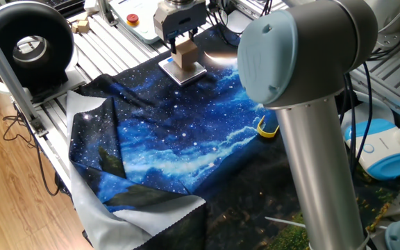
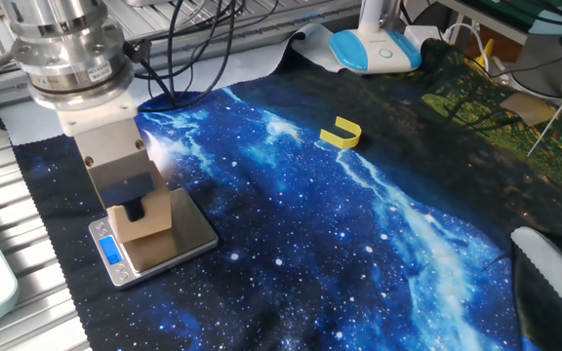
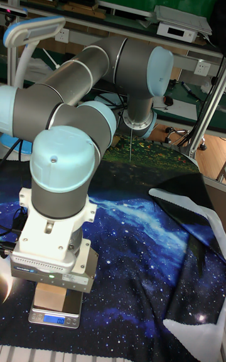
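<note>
A light wooden block (image 2: pixel 146 222) is gripped at its upper part by my gripper (image 1: pixel 182 43), which is shut on it. One dark finger (image 2: pixel 133 203) shows against the block in exterior view 2; the far finger is mostly hidden there. Directly beneath is a small silver digital scale (image 2: pixel 189 234), its lit display (image 3: pixel 54 320) appearing to read zero. Whether the block's underside touches the weighing plate I cannot tell. In exterior view 3 the gripper body covers the fingers, and only part of the block (image 3: pixel 50 297) shows below it.
A starry blue cloth (image 1: pixel 179 132) covers the table, folded over at one corner (image 1: pixel 92 208). On it, well away from the scale, lies a yellow U-shaped piece (image 2: pixel 341 134). A blue-and-white device (image 2: pixel 376 51) stands at the back. Cables hang beside the wrist.
</note>
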